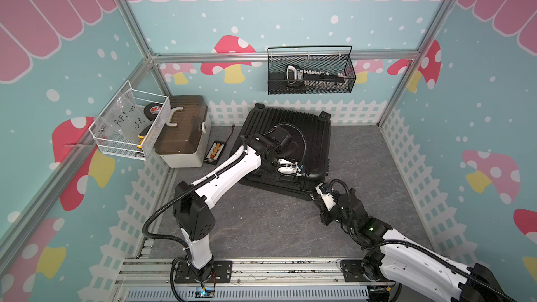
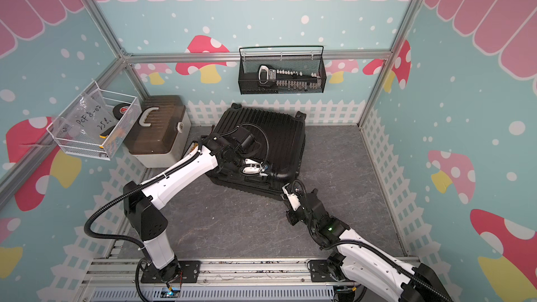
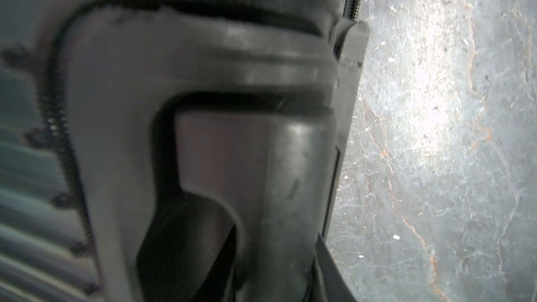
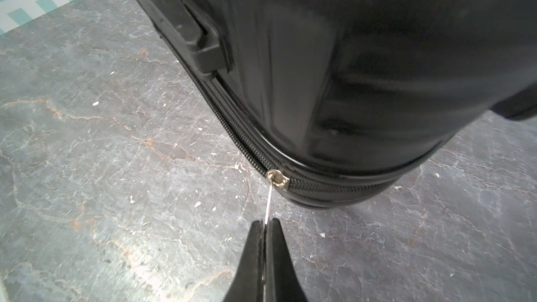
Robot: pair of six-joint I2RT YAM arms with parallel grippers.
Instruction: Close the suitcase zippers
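Note:
The black suitcase (image 1: 313, 139) lies flat on the floor. My left gripper is shut on its side handle (image 3: 291, 190), one finger on each side of the bar. In the right wrist view a metal zipper slider (image 4: 278, 179) sits at the suitcase's rounded corner. Its thin pull tab (image 4: 268, 207) runs down between the tips of my right gripper, which is shut on it. Left of the slider, two rows of zipper teeth (image 4: 235, 128) show apart. On its other side the teeth (image 4: 341, 188) look joined.
A brown-lidded box (image 1: 181, 128) and a small black tray (image 1: 214, 152) stand left of the suitcase. A white wire basket (image 1: 131, 125) and a black mesh basket (image 1: 310, 72) hang on the walls. Floor (image 1: 363, 156) is clear right of the case.

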